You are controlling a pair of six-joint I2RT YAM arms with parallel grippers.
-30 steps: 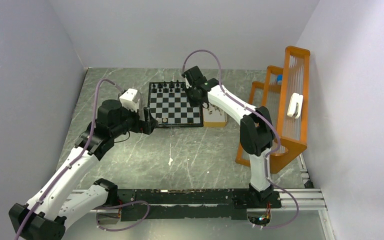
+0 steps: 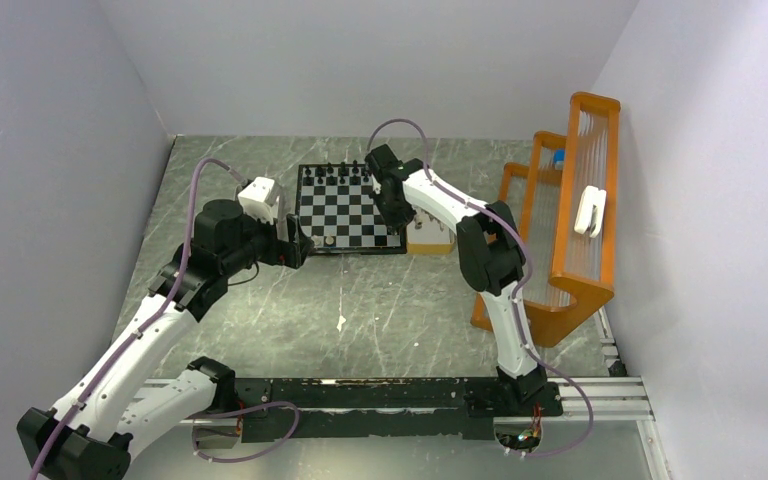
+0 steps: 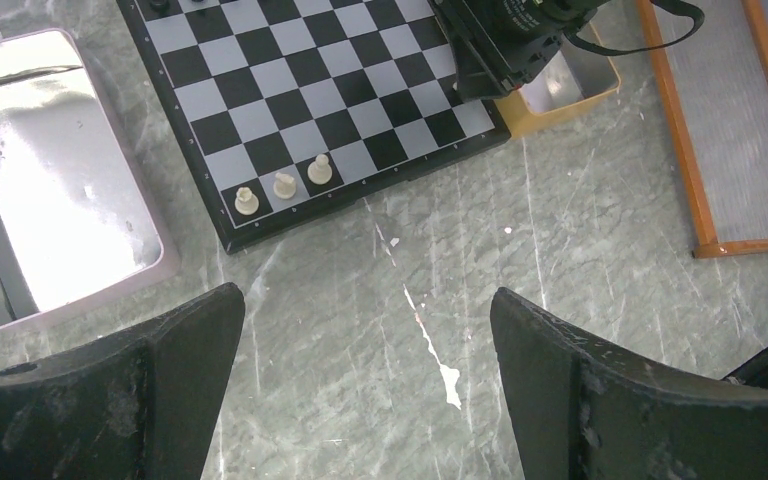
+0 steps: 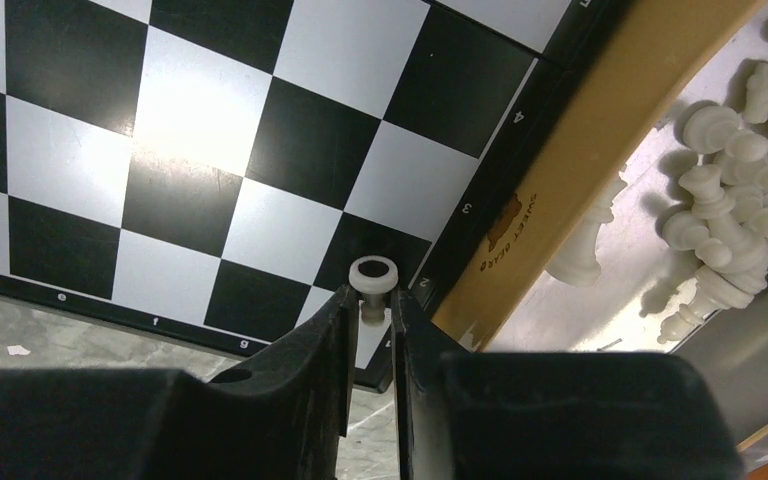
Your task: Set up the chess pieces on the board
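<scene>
The checkered board (image 2: 348, 216) lies at the middle back of the table. Black pieces (image 2: 334, 174) stand along its far side. In the left wrist view, three white pieces (image 3: 285, 185) are upright on its near edge by the left corner. My right gripper is shut on a white chess piece (image 4: 371, 276) whose round, dark-centred end faces the camera. It hangs over the near right corner squares; whether it touches the board cannot be told. My left gripper is open and empty, near the board's front left.
Directly right of the board stands a yellow box (image 4: 600, 170) with several loose white pieces (image 4: 725, 205). A pinkish tray (image 3: 165, 255) lies left of the board. A wooden rack (image 2: 585, 280) occupies the far right. Table in front is clear.
My right arm has swung left and toward the near right corner of the board. The left arm is still.
</scene>
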